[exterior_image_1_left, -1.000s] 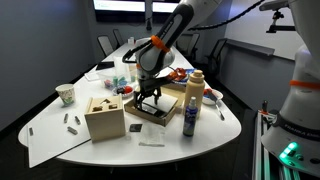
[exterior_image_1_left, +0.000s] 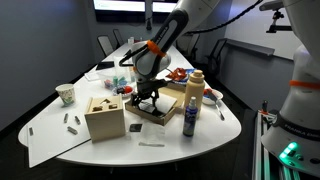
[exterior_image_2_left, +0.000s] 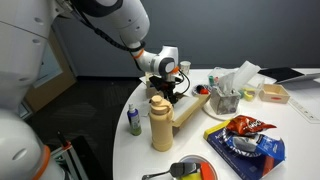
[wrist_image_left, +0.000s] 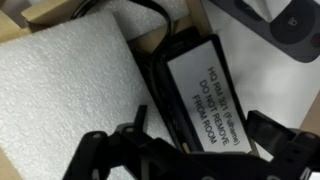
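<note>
My gripper (exterior_image_1_left: 148, 98) is over the open cardboard box (exterior_image_1_left: 165, 119) in the middle of the table, pointing down. In the wrist view a black device with a white printed label (wrist_image_left: 205, 95) lies along the box's inner side, with a black cable (wrist_image_left: 150, 12) curling at its upper end. White foam (wrist_image_left: 65, 90) covers the floor of the box beside it. Both dark fingers (wrist_image_left: 270, 132) stand apart at the bottom of that view, so the gripper is open. The device's lower end lies between or beneath them; contact cannot be made out.
Beside the labelled device is a dark remote-like object (wrist_image_left: 288, 25) outside the box wall. A smaller box (exterior_image_1_left: 104, 121), a dark bottle (exterior_image_1_left: 190, 119) and a tan bottle (exterior_image_2_left: 160, 124) stand around. Free white table lies at the front.
The gripper has come slightly lower and to the left over the box in exterior view 1. The boxes and bottles have stayed in place.
</note>
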